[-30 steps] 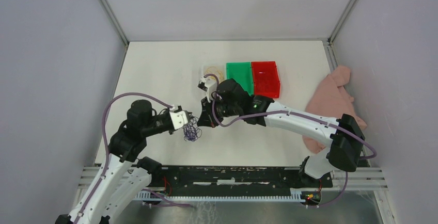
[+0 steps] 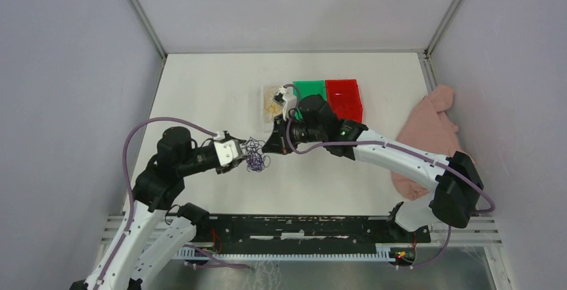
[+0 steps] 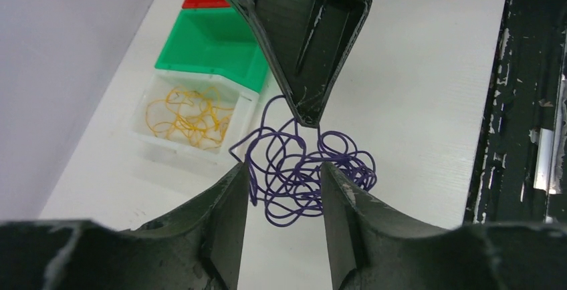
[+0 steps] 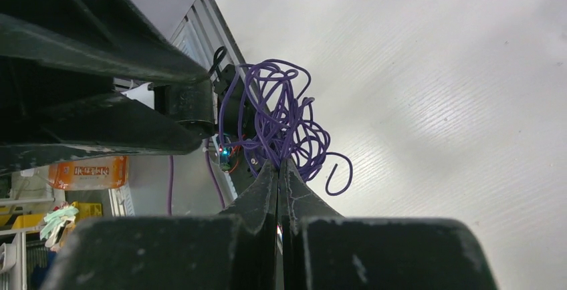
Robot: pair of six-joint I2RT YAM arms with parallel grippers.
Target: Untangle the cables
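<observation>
A tangle of thin purple cable [image 2: 255, 158] hangs between my grippers in mid-table, many loops bunched together [image 3: 301, 176]. My right gripper is shut, with strands of the tangle at its fingertips, so the bunch dangles from it in the left wrist view. My left gripper stands open, the loops in front of and between its fingertips; in the top view it sits just left of the bunch.
Behind the grippers stand a clear box [image 3: 154, 139] with yellow cable, a green bin [image 2: 309, 88] and a red bin [image 2: 344, 99]. A pink cloth [image 2: 428, 129] lies at the right. The front-left table surface is clear.
My right gripper has moved rightward and a little up in the top view, and the tangle has shifted with it. My left gripper has shifted slightly around the bunch.
</observation>
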